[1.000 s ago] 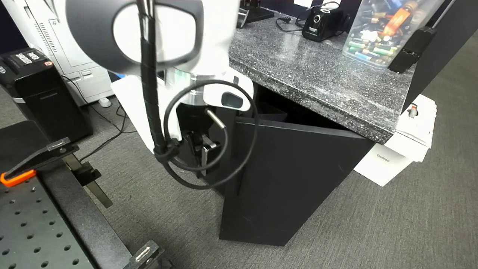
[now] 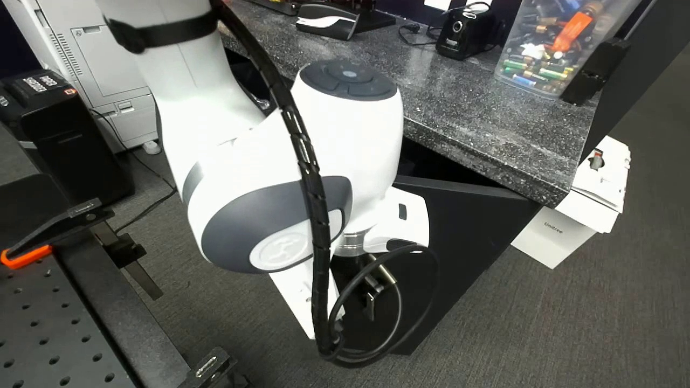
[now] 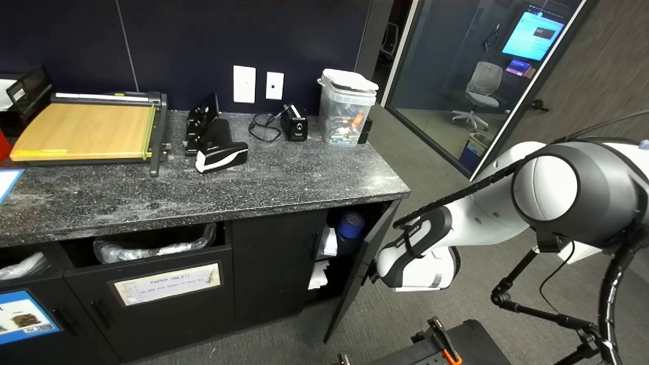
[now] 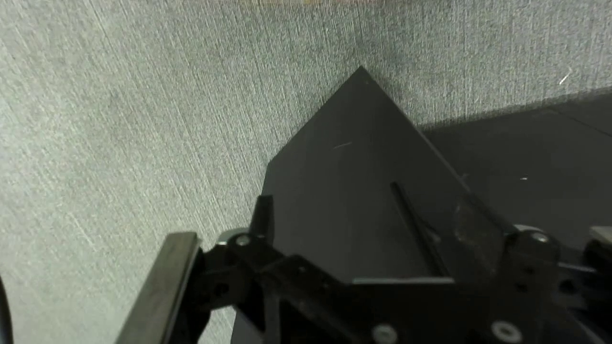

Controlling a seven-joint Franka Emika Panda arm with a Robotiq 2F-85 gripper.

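Note:
The black cabinet door stands partly open, swung out from under the counter. Its flat face shows beside the arm in exterior view 1. My gripper is low in front of that face, partly hidden by a looped cable. From the wrist, the gripper is open with its fingers wide apart. Between and beyond them lie the dark door panel and a slim black handle. Nothing is seen held; whether any part touches the door cannot be told.
The speckled counter overhangs the door, bearing a clear battery bin and a paper cutter. Inside the cabinet sits a blue container. A perforated table stands to the left. Beyond the door, a white box rests on the carpet.
In exterior view 1 the arm and gripper have moved right and lower, across the door's face. The door looks to stand at about the same angle.

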